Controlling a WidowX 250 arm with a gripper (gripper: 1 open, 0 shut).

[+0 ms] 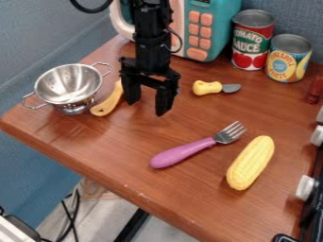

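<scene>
The black gripper [149, 95] is over the left-middle of the wooden table, its fingers pointing down, beside a curved yellow object that lies partly behind it. Nothing is between the fingers. A steel colander [68, 85] sits to the left. A small yellow-handled utensil [209, 87] lies right of the gripper. A purple-handled fork [183, 152] and a yellow corn cob [250, 163] lie toward the front right.
A tomato can [252, 43], a second can [288, 59] and a teal toy microwave [202, 28] stand at the back. A dark red item [314, 92] and black equipment line the right edge. The front middle of the table [139, 189] is clear.
</scene>
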